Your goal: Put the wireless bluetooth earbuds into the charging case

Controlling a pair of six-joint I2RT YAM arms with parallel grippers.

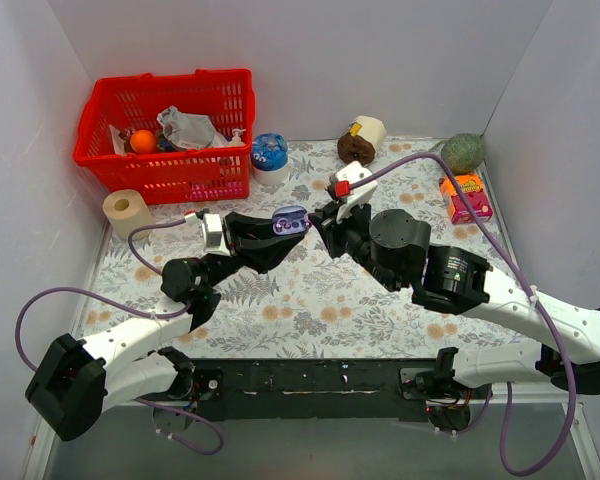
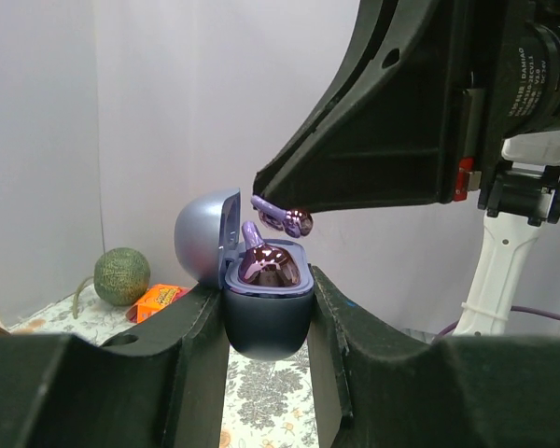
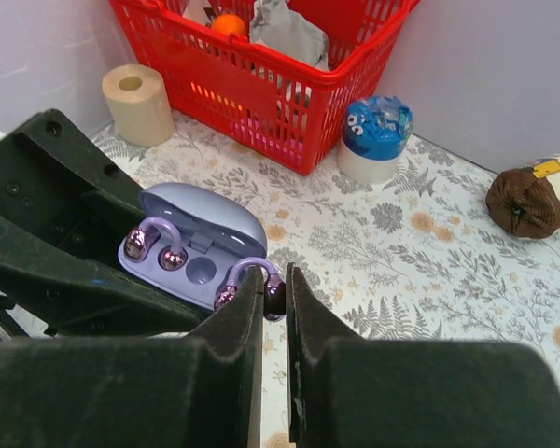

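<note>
My left gripper [image 1: 288,224] is shut on the lavender charging case [image 2: 267,322], whose lid stands open, holding it above the table. One purple earbud [image 3: 154,238] sits in the case, at the end away from my right gripper. The right gripper is shut on the second earbud [image 3: 252,278], gripping it by one end. In the right wrist view this earbud overlaps the case's near end, beside a round empty hollow [image 3: 201,270]. The left wrist view has the held earbud [image 2: 282,216] just above the case; whether they touch I cannot tell.
A red basket [image 1: 165,175], a paper roll [image 1: 128,214] and a blue-topped tub [image 1: 270,158] stand at the back left. Toward the back right are a melon [image 1: 463,153] and a snack box [image 1: 467,198]. The patterned table [image 1: 320,310] below the grippers is clear.
</note>
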